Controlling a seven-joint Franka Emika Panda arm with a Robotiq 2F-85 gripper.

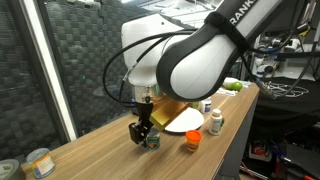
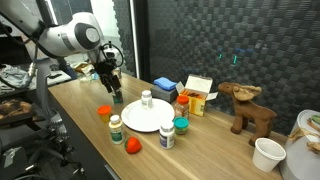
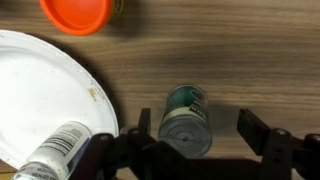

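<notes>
A small dark green bottle with a grey cap stands on the wooden table, seen from above in the wrist view. My gripper is open, one finger on each side of the bottle, with a gap on both sides; the wider gap is on the right. In exterior view 1 the gripper is low over the table and partly covers the bottle. From exterior view 2 the bottle shows just below the fingers.
An orange cup stands near the bottle. Beside them, a white plate has a white bottle by its rim. Further along are more bottles, a tomato, a yellow box and a toy moose. Table with two tins on it lies left in exterior view 1.
</notes>
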